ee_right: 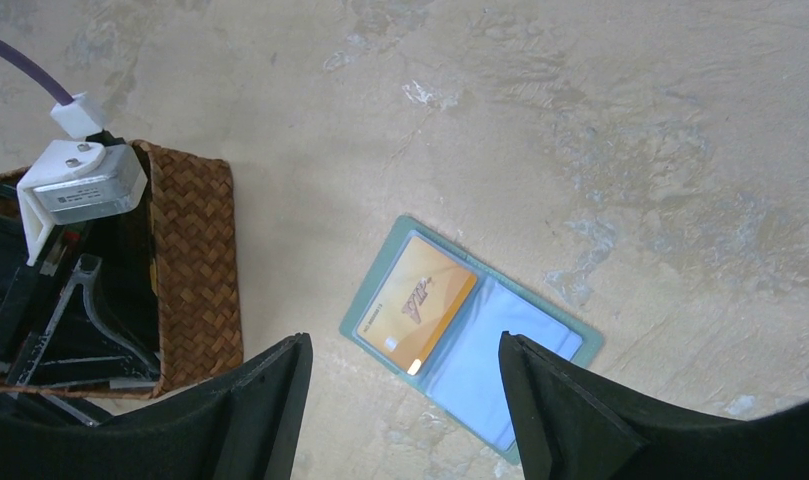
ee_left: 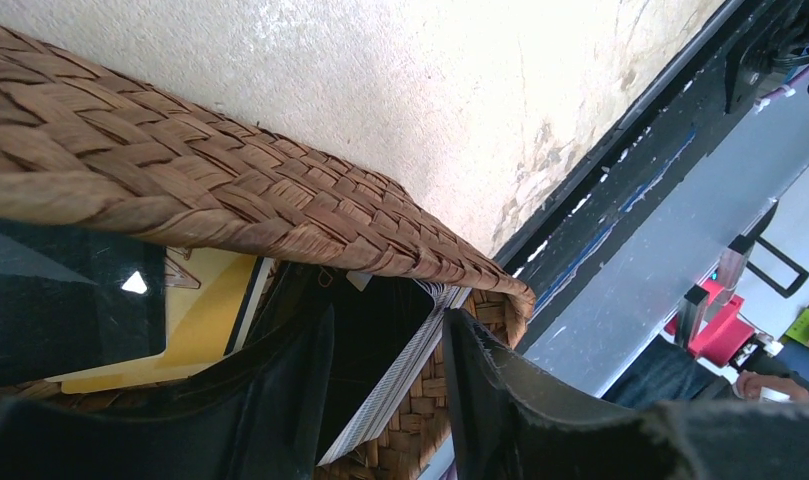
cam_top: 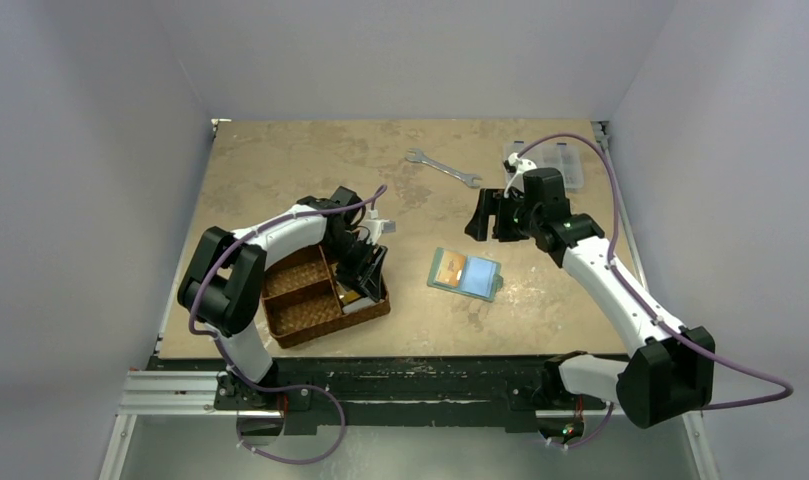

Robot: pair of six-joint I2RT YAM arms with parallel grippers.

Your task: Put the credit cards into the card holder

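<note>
In the right wrist view the teal card holder [ee_right: 375,275] lies spread on the table, an orange card [ee_right: 417,300] on one half and a light blue panel [ee_right: 500,350] on the other. My left gripper [cam_top: 365,292] reaches into the right side of a woven basket [cam_top: 320,325]. Its fingers stand part open in the left wrist view, with a black card [ee_left: 365,355] and pale stacked edges [ee_left: 405,370] showing between them; contact cannot be told. A yellow card [ee_left: 215,300] lies partly under a dark card [ee_left: 70,300]. Open and empty, my right gripper hangs above the table.
A wrench [cam_top: 443,168] lies towards the back. At the back right stands a clear divided box [cam_top: 570,165], partly behind my right arm. The basket's wall rises close around my left fingers. Bare table separates basket and holder.
</note>
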